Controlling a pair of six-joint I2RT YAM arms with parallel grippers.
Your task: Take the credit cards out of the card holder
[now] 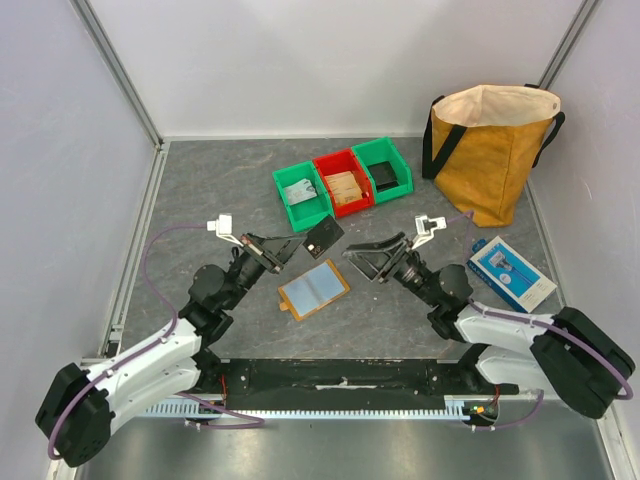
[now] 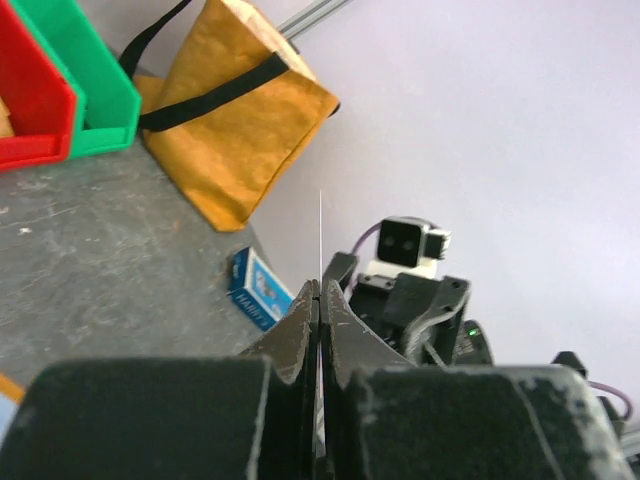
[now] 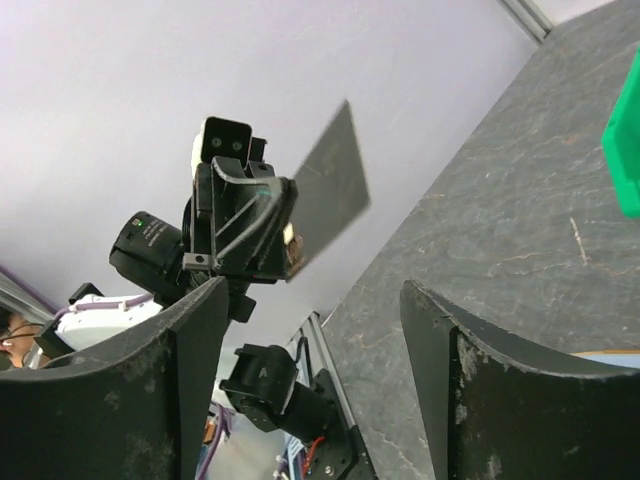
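Observation:
A thin black card-like piece (image 1: pixel 323 236) is pinched at its edge by my left gripper (image 1: pixel 300 239), which is shut on it. It is edge-on in the left wrist view, a fine line (image 2: pixel 320 235) rising from the closed fingertips. In the right wrist view its dark flat face (image 3: pixel 332 185) shows, slightly blurred. To its right, my right gripper (image 1: pixel 352 255) stands open and empty, a short gap away. I cannot tell whether the black piece is the holder or a card.
Below the grippers lies a wood-edged board (image 1: pixel 315 289) with a pale surface. At the back stand a green bin (image 1: pixel 309 214), a red bin (image 1: pixel 351 205) and another green bin (image 1: pixel 396 189). A mustard bag (image 1: pixel 490 160) and a blue-white box (image 1: pixel 510 273) are at the right.

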